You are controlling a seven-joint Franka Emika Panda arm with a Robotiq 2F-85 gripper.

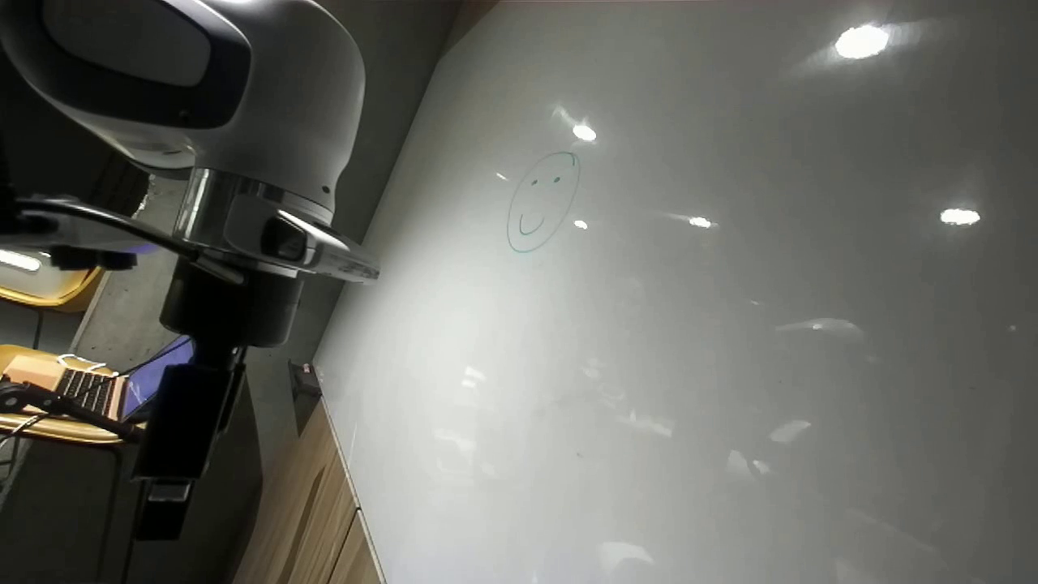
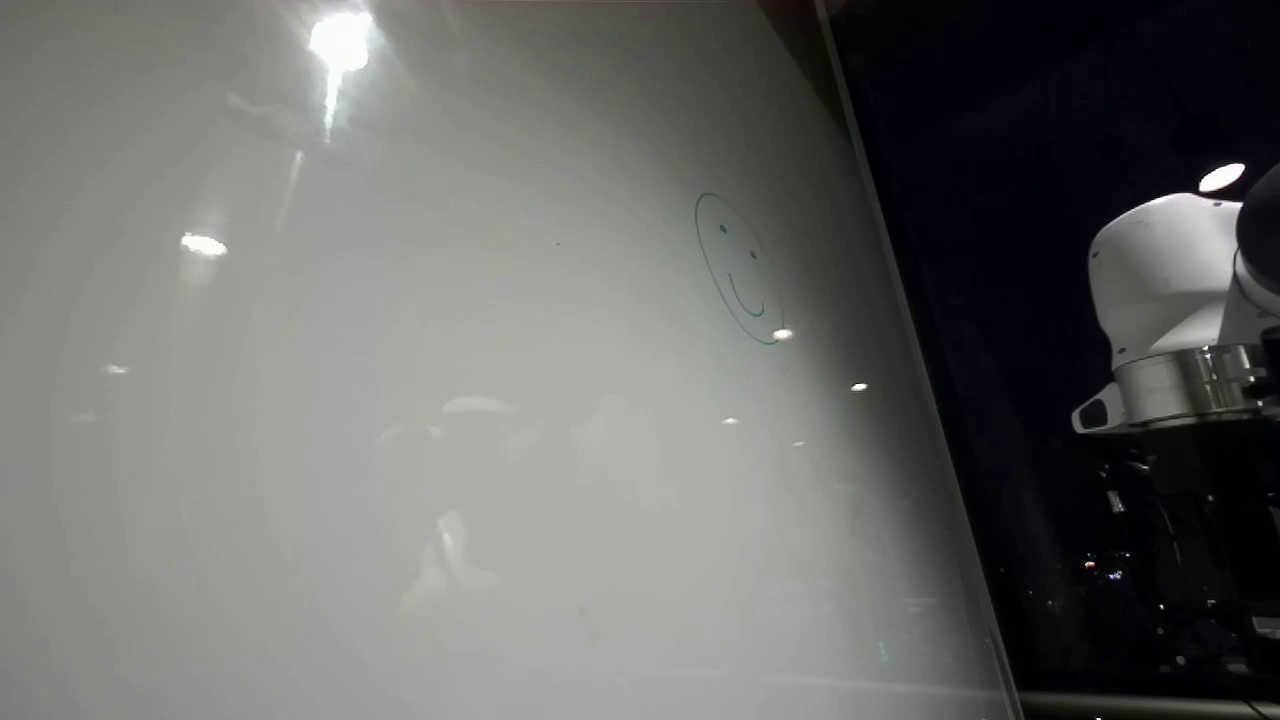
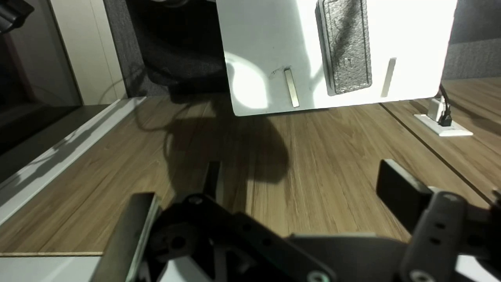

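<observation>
A green smiley face (image 1: 542, 203) is drawn on the large glossy whiteboard (image 1: 681, 321); exterior view 2 shows the same smiley face (image 2: 739, 271) near that board's right side. My gripper stands open in the wrist view, and nothing is between its fingers. Beyond it, a white panel (image 3: 263, 28) carries a dark grey textured block (image 3: 347, 47) and two thin strips. The gripper is clear of both panel and block. In exterior view 1 the gripper (image 1: 164, 511) hangs down to the left of the whiteboard, apart from it.
Below the panel lies a wood-grain surface (image 3: 324, 145), bare between the fingers. A socket with a plug (image 3: 439, 112) sits at its right. In exterior view 1, a laptop (image 1: 97, 389) rests on a yellow chair behind the arm.
</observation>
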